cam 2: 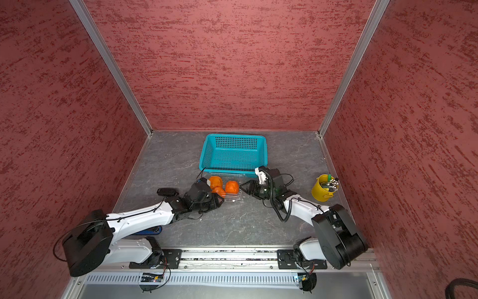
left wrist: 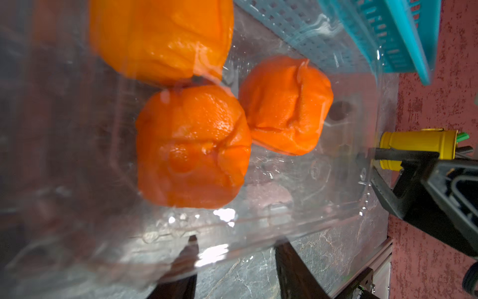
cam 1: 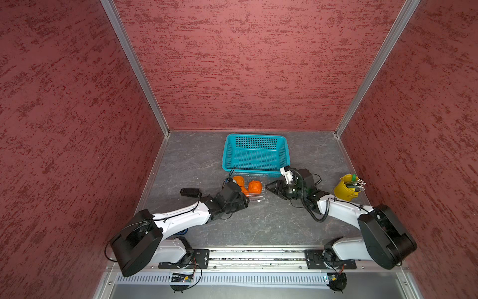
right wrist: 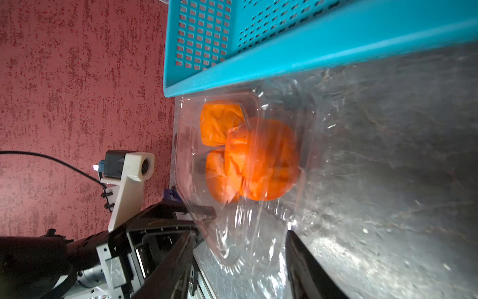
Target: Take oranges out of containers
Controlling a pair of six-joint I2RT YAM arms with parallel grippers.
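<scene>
Three oranges, one (left wrist: pixel 194 149) nearest the left gripper, another (left wrist: pixel 286 104) beside it and a third (left wrist: pixel 159 35), sit in a clear plastic container (cam 2: pixel 233 199) below the teal basket (cam 1: pixel 256 154). My left gripper is at the container's near side, its fingers apart, seen partly through the clear plastic, with no orange between them. My right gripper stands open at the container's right end, its fingers either side of the clear plastic near that end, holding no orange.
A yellow cup of pens (cam 1: pixel 345 188) stands at the right edge. A black object (cam 1: pixel 190 191) lies left of the container. The table is free at back left, back right and in front.
</scene>
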